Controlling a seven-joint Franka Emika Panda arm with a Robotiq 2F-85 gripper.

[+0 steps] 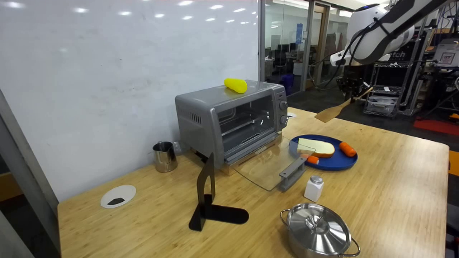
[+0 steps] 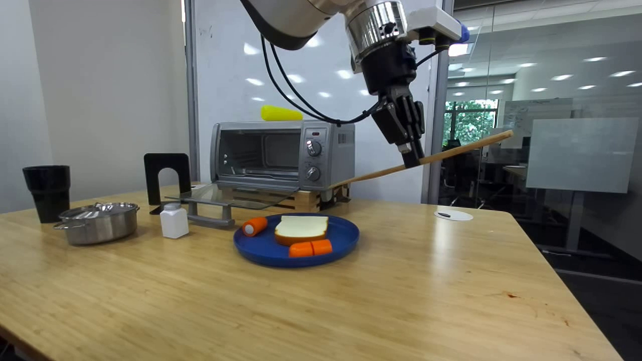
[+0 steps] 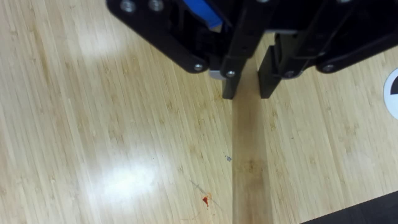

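Observation:
My gripper is shut on a wooden spatula, its handle squeezed between the two dark fingers. High above the right part of the table, the spatula slants with its flat blade lower and toward the oven. A grey toaster oven has its glass door folded down. In front of it lies a blue plate bearing a bread slice and orange carrot pieces. The spatula touches neither the plate nor the bread.
On the oven top lies a yellow object. A white shaker, a lidded steel pot, a black stand and a metal cup occupy the table. Farther off is a black cup. The table right of the plate is bare.

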